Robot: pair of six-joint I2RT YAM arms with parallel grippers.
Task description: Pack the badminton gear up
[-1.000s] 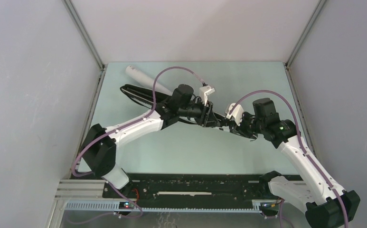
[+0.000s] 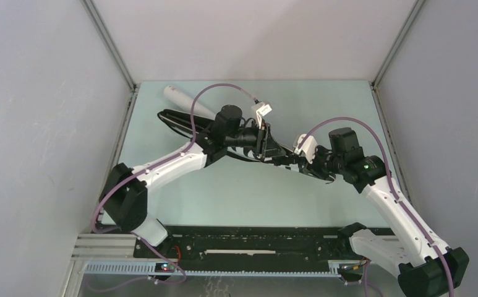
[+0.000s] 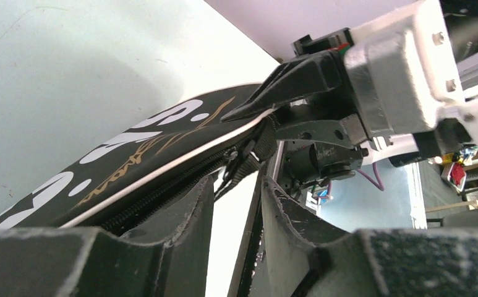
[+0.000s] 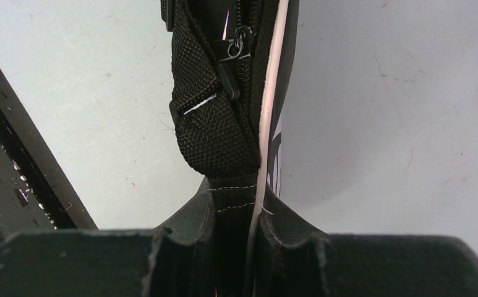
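Note:
A long black racket bag with white lettering (image 3: 162, 133) and a pale piped edge runs diagonally under both arms, its zipper facing my left gripper. My right gripper is shut on the bag's black end tab (image 4: 235, 195), just past a webbing strap (image 4: 214, 136) and a zipper pull (image 4: 239, 46). Close to that end, my left gripper stands part open, with a clear gap between its fingertips. The zipper end and a dark dangling piece (image 3: 230, 170) show behind this gap; nothing is visibly pinched.
A white tube (image 2: 177, 98) lies behind the bag at the back left, partly covered by the left arm. The two grippers are very close together at mid-table. The front of the pale table (image 2: 248, 201) is clear.
My left gripper has drawn back to the left, away from the right gripper, uncovering more of the bag's end. The right arm looks still, and the bag has barely shifted.

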